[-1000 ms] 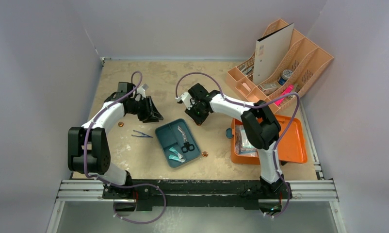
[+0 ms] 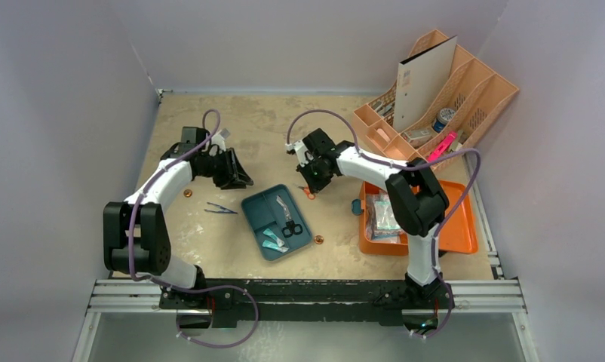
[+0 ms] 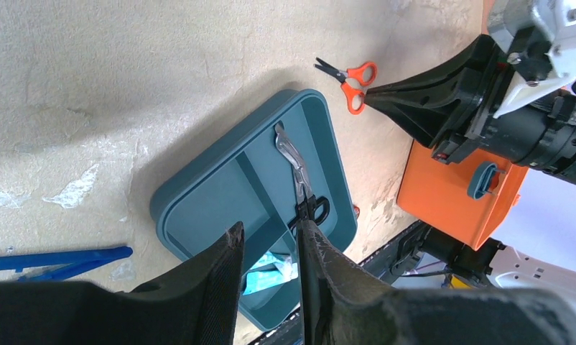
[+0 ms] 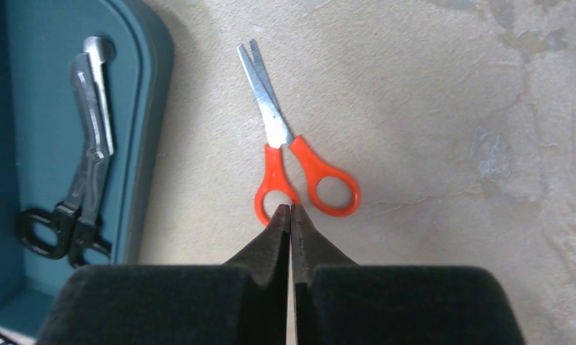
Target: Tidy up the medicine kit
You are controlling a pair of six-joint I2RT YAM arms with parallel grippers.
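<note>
Small orange-handled scissors [image 4: 274,140] lie flat on the table just right of the teal tray [image 2: 254,213]. My right gripper is shut with nothing between its fingers; its tips appear close by the scissors' handles. In the tray are black-handled scissors [image 3: 299,180] with angled metal blades, and wrapped packets [image 2: 275,240] in a separate compartment. Open and empty, my left gripper hangs near the tray's upper left. Blue tweezers [image 2: 221,208] rest on the table left of the tray.
An orange box [image 2: 375,247] holding packets stands at the right, with its orange lid [image 2: 459,222] beside it. A peach organizer [image 2: 484,94] fills the back right corner. Small round copper-coloured pieces [image 2: 318,239] lie about. The back middle of the table is clear.
My right gripper has shifted right, and its fingers have gone from spread to shut. More of the orange scissors now shows, still on the table. The left gripper has stayed put.
</note>
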